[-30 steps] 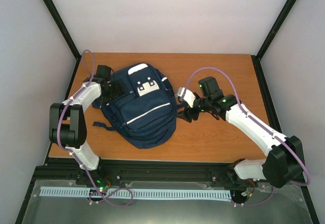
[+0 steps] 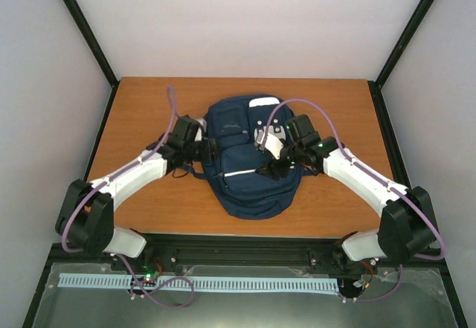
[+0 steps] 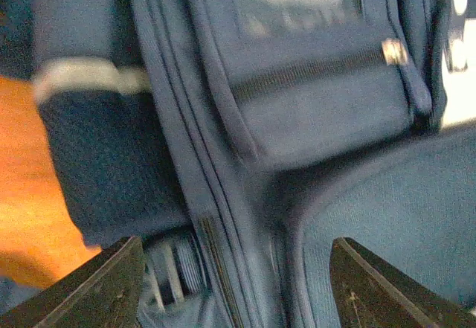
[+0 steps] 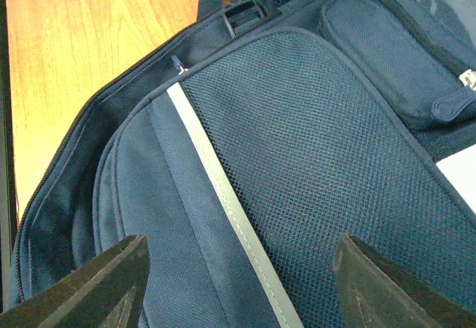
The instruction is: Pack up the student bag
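A navy blue backpack (image 2: 256, 194) lies flat in the middle of the wooden table, its pocket side up, with pale zip strips and a white patch near its top. Over its left side is my left gripper (image 2: 211, 149); in the left wrist view its fingers (image 3: 97, 287) stand apart above the bag's side seam, with no object held. My right gripper (image 2: 269, 169) is above the front pocket. The right wrist view has its fingers (image 4: 104, 287) apart as well, over the pocket's white zip strip (image 4: 223, 183), and nothing is gripped.
Bare wooden table (image 2: 141, 105) surrounds the bag on all sides. A side strap (image 2: 198, 173) reaches out to the left under the left arm. White walls enclose the back and both sides. No other loose objects show.
Over the last second the backpack shifted to the right and turned a little, as the left arm moved right. Over the last second the left gripper has come nearer the front. The right arm barely moved.
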